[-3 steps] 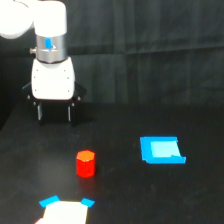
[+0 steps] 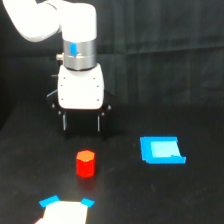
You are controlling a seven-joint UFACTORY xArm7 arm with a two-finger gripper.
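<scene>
A small red block [image 2: 86,164] with an angular, many-sided outline stands on the dark table, left of the middle. My gripper [image 2: 82,122] hangs behind and above it in the picture, its two thin fingers [image 2: 65,121] spread apart. Between them I see only dark background. A gap separates the fingertips from the block in this view; how far apart they are in depth is hard to judge.
On the right, blue tape frames a pale square [image 2: 164,149] on the table. At the front left edge lies a pale board [image 2: 65,213] with blue tape at its corners. Bare dark table separates the block from the taped square.
The arm has shifted to the right and somewhat lower in the picture, closer to the red block. Its fingers remain apart. The block and the taped square are where they were.
</scene>
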